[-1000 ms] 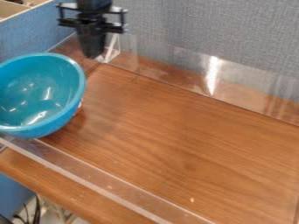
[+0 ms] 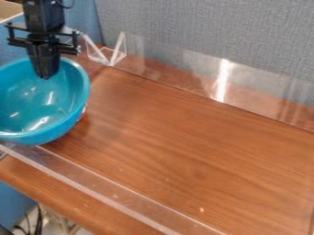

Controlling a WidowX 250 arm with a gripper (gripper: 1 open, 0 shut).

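Note:
My black gripper [image 2: 46, 66] hangs at the upper left, its tip low over the back rim of a large turquoise bowl [image 2: 35, 110]. The fingers look shut; whether anything thin is between them or they touch the rim cannot be seen clearly. The bowl sits at the left end of the wooden table, tilted slightly toward the camera.
The wooden table [image 2: 196, 156] is clear across the middle and right. A clear plastic strip runs along its front edge and a clear panel [image 2: 185, 78] along the back, below a grey wall. A clear plastic bracket [image 2: 110, 50] stands at the back left.
The gripper has moved left and down from the back of the table to over the bowl. The bowl has hardly moved.

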